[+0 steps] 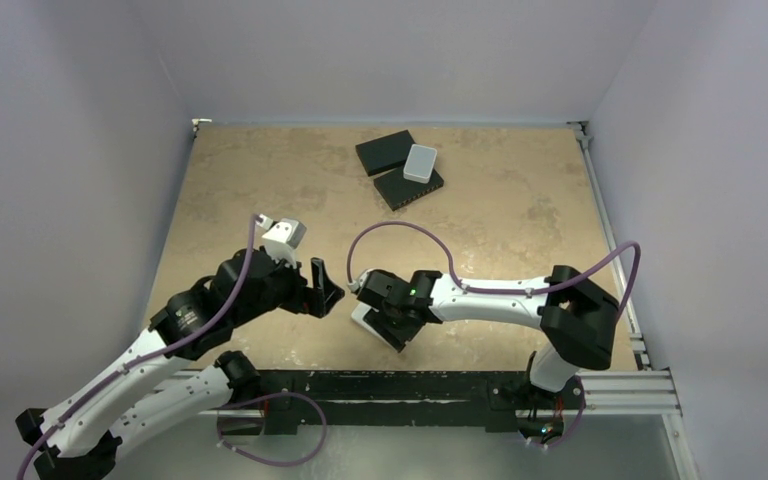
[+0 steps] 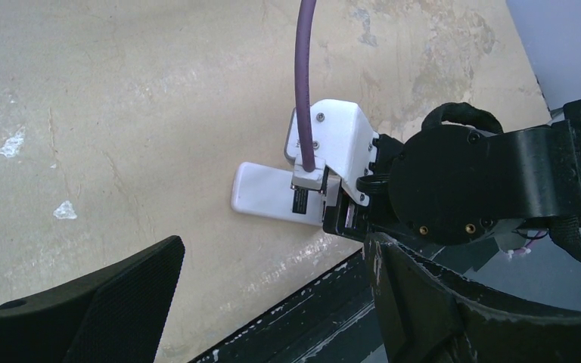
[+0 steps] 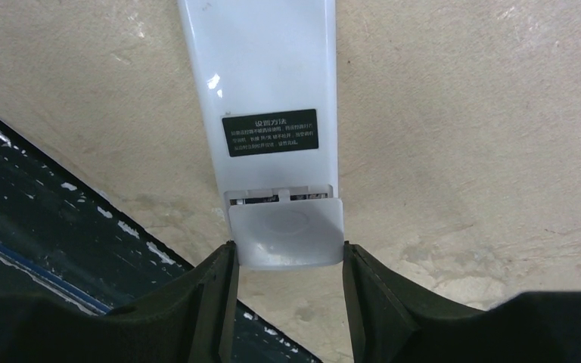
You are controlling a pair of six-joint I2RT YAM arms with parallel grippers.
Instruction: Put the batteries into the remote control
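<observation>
The white remote control (image 3: 272, 68) lies face down on the table, a black label on its back. My right gripper is shut on the white battery cover (image 3: 287, 231), one finger at each side edge. The cover lies over the lower end of the remote, and a narrow strip of the battery bay (image 3: 281, 197) shows above it, with dark bits inside. The cover is not yet seated. In the left wrist view the remote (image 2: 265, 190) shows partly under the right arm. My left gripper stands open and empty, to the left of the remote.
Two black boxes (image 1: 386, 152) lie at the back of the table, a small light grey box (image 1: 420, 163) on top of one. A dark rail (image 1: 390, 385) runs along the front edge. The table's left and right sides are clear.
</observation>
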